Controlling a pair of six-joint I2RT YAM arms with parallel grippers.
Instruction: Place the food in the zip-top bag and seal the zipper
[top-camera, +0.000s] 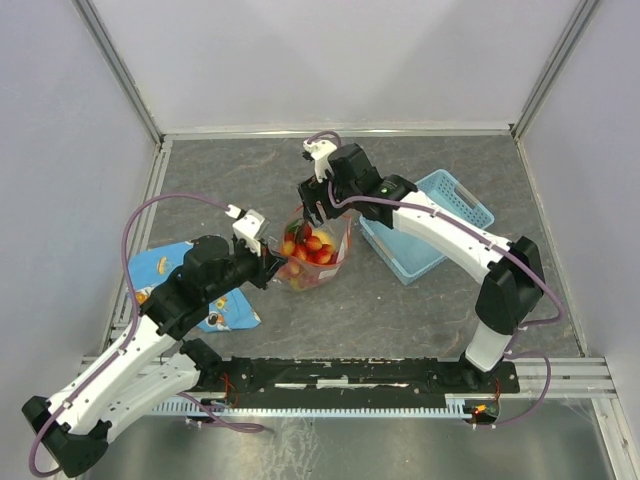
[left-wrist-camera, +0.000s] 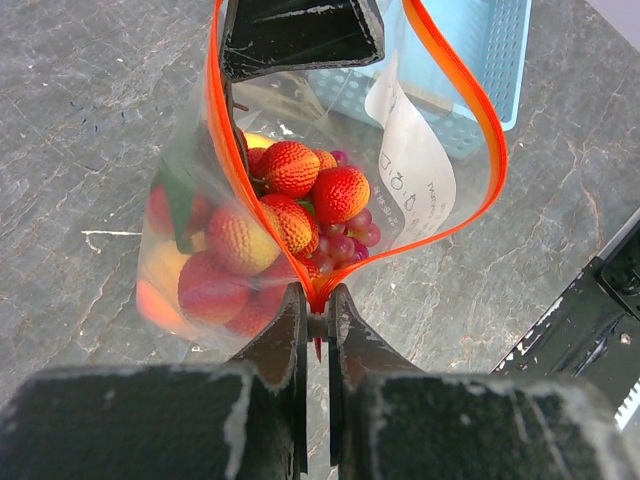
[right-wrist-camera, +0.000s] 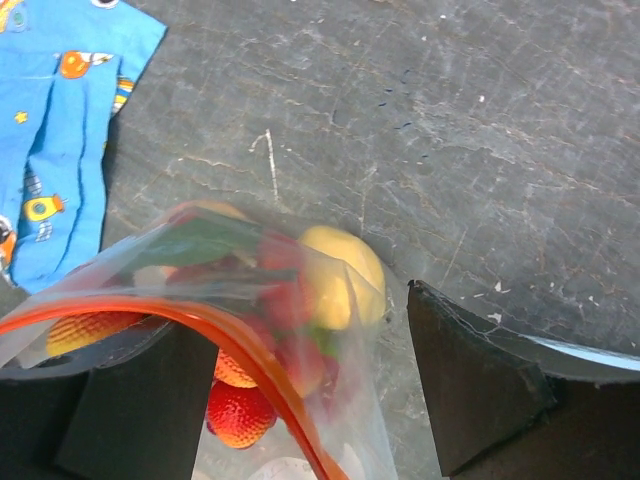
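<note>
The zip top bag with orange zipper stands open in the middle of the table, holding strawberries, lychee-like red fruit, grapes and a yellow fruit. My left gripper is shut on the bottom corner of the bag's orange zipper edge, at the near left in the top view. My right gripper is over the bag's far side, open, its fingers either side of the film and orange zipper strip in the right wrist view.
A light blue basket sits right of the bag, apparently empty. A blue patterned cloth lies at the left. The table behind the bag is clear.
</note>
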